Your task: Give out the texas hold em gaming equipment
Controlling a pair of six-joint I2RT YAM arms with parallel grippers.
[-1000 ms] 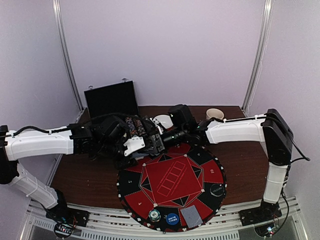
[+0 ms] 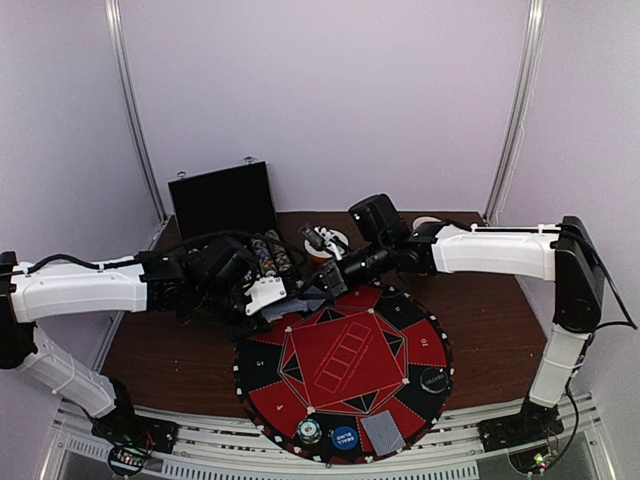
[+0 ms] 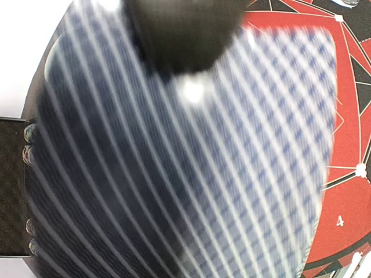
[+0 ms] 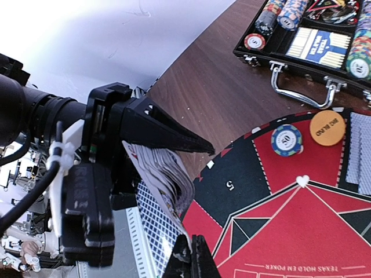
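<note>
A fanned deck of cards (image 4: 168, 174) is clamped edge-on in my left gripper, seen in the right wrist view. My right gripper is shut on the edge of a playing card (image 4: 174, 215), which bends out from the deck. Seen from above, both grippers are over the back of the round red-and-black mat (image 2: 275, 385). Blurred blue-and-white card backs (image 3: 255, 150) fill the left wrist view, a dark fingertip (image 3: 188, 37) of my right gripper over them. How many cards the right gripper pinches cannot be told.
The open chip case (image 4: 298, 63) stands behind the mat. A blue 50 chip (image 4: 287, 140), an orange big blind disc (image 4: 327, 128) and face-down cards (image 4: 360, 152) lie near it. In front are a small blind disc (image 2: 344, 438), another chip (image 2: 309, 431) and face-down cards (image 2: 382, 433).
My right gripper has drawn up and right from the deck. The left arm keeps its place, deck in grip.
</note>
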